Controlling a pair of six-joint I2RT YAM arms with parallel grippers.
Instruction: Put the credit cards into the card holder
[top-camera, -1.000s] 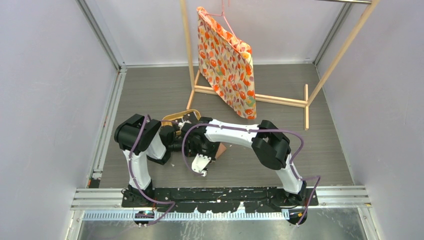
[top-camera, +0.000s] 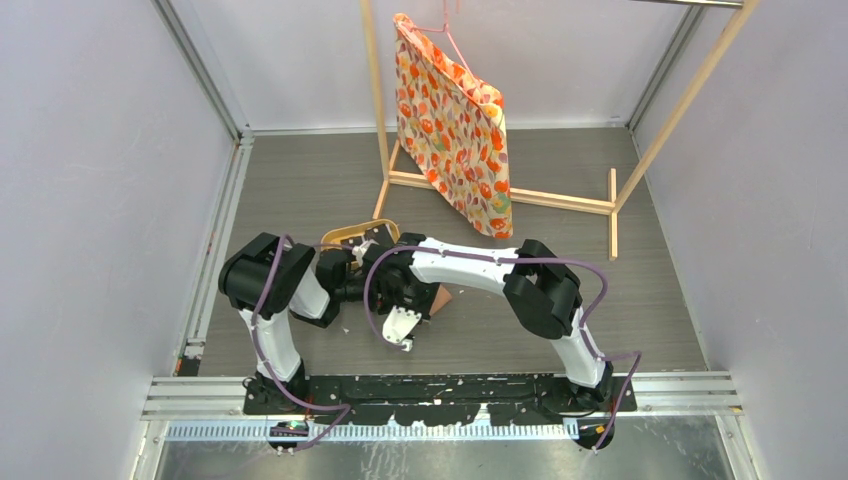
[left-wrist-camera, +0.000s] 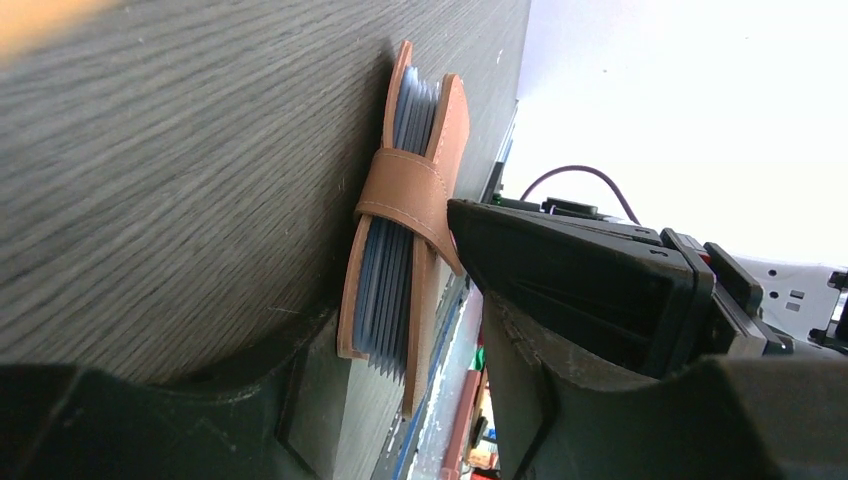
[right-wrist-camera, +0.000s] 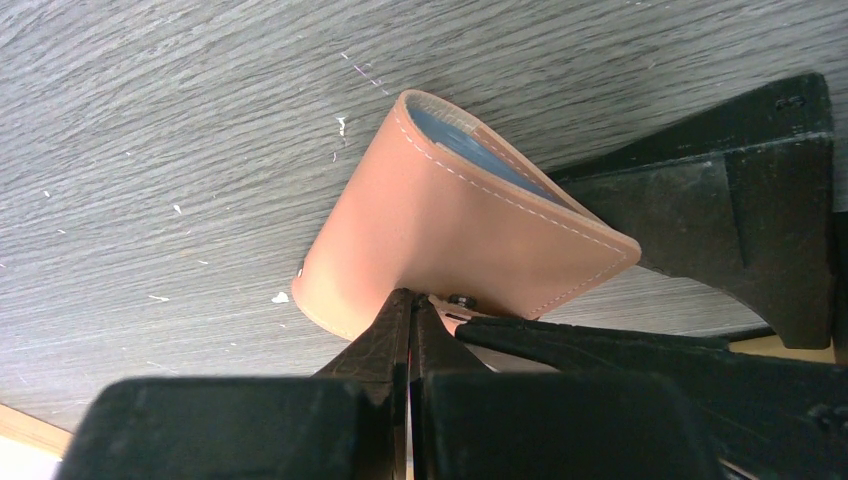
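The tan leather card holder (left-wrist-camera: 408, 190) (right-wrist-camera: 440, 210) stands on its edge on the grey floor, its clear sleeves showing between the covers and a strap across them. In the left wrist view my left gripper has its fingers on either side of the holder's lower end, part open; whether they press on it is unclear. My right gripper is shut, its tips at the holder's cover, nothing visible between them. In the top view both grippers crowd over the holder, largely hiding it. I cannot make out loose cards.
A yellow-rimmed tray (top-camera: 345, 229) lies just behind the grippers. A patterned cloth (top-camera: 450, 130) hangs on a wooden rack (top-camera: 560, 200) at the back. The floor to the right front and far left is clear.
My left arm has shifted slightly left in the top view. The right arm looks unchanged.
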